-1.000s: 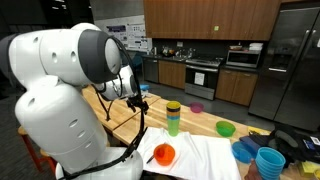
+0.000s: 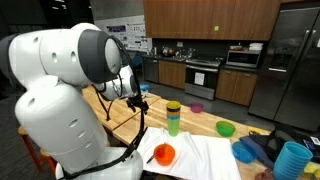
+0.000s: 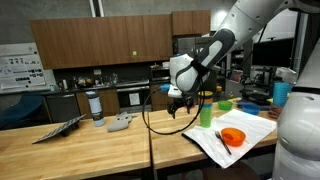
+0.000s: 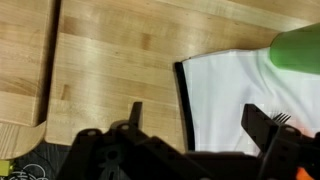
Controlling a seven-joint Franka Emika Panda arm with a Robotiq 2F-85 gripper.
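Observation:
Open and empty, my gripper hangs over the wooden table (image 4: 110, 60). Its fingers straddle the black-edged side of a white cloth (image 4: 215, 85) in the wrist view. A green cup (image 4: 298, 50) stands on the cloth at the upper right there, and a fork (image 4: 283, 118) shows partly behind the right finger. In exterior view 1 the gripper (image 2: 138, 103) is to the left of the green cup (image 2: 173, 126), which has a yellow and blue top. An orange bowl (image 2: 164, 154) rests on the white cloth (image 2: 205, 152).
A green bowl (image 2: 225, 129) and a pink bowl (image 2: 196, 107) are farther back. A blue cup stands at the right. In exterior view 2, a grey object (image 3: 119, 122) and a blue-white canister (image 3: 95, 108) are on the left. Much of the left table is clear.
At the right of exterior view 1, the blue cup has shifted rightward. My arm and gripper show no visible movement.

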